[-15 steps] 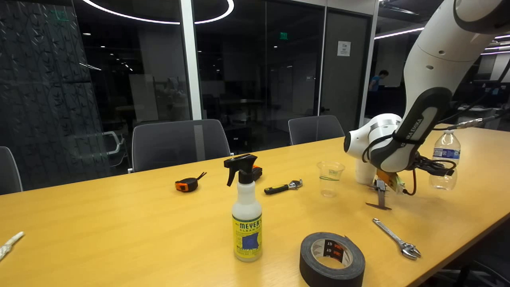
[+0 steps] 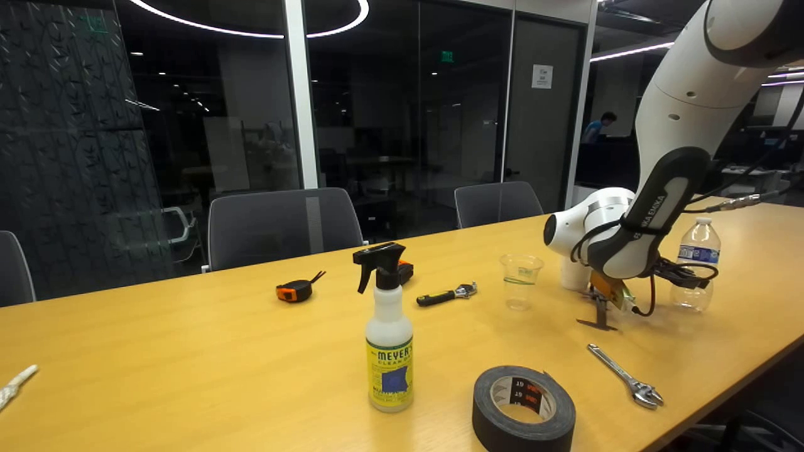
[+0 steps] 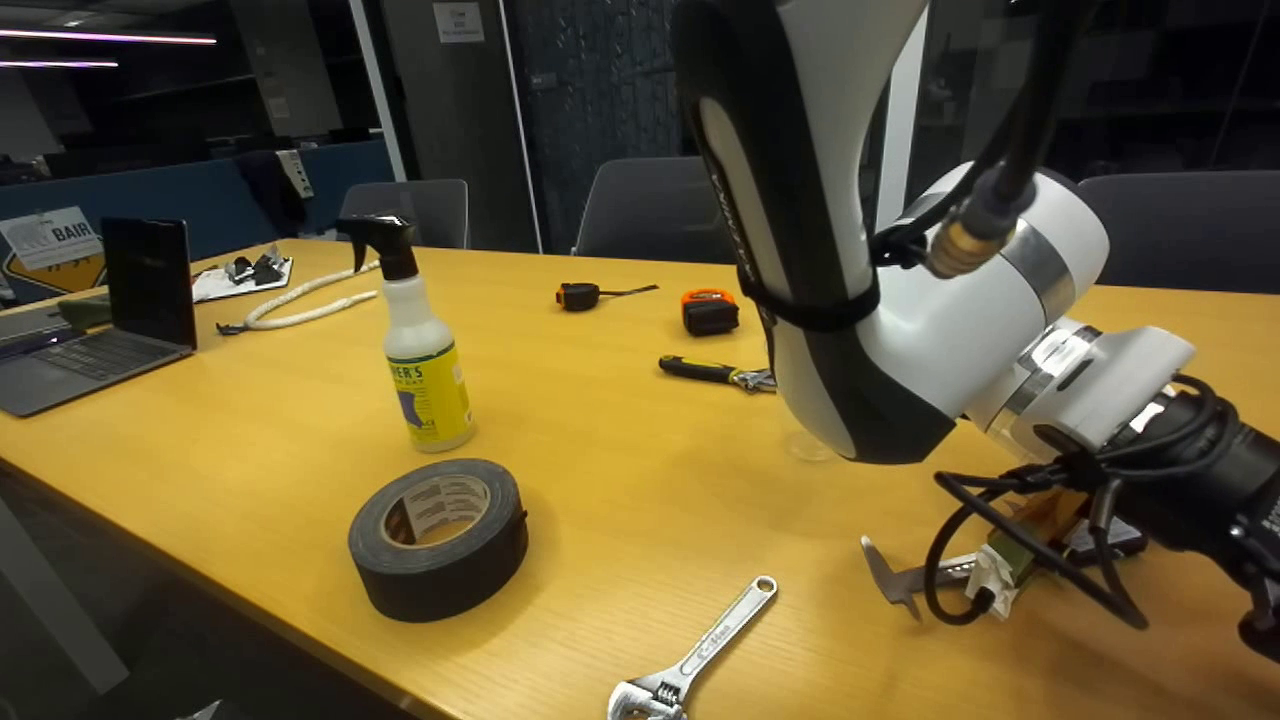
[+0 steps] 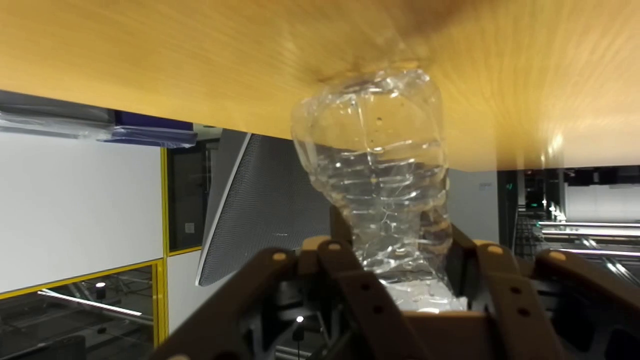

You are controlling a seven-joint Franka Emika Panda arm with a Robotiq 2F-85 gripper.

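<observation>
A clear plastic bottle point(image 2: 699, 248) with a blue and white label stands upright at the right of the table in exterior view 1, partly covered by arm cables. In the wrist view my gripper is shut on this bottle point(image 4: 378, 171), one finger at each side of its ribbed middle. The bottle's base is at or just above the tabletop; whether it touches cannot be told. In exterior view 2 the bottle cannot be made out, and the arm and cables cover that side.
Close to the hand lies a metal caliper point(image 2: 600, 312), with a clear cup point(image 2: 520, 282) farther left. An adjustable wrench point(image 2: 625, 376), black tape roll point(image 2: 524, 410) and spray bottle point(image 2: 389, 354) occupy the front. A black-handled wrench point(image 2: 446, 294) and tape measure point(image 2: 295, 290) lie farther back.
The bottle has come down toward the table and slightly left in exterior view 1, still held. The forearm has shifted a little with it; the other table objects are unmoved.
</observation>
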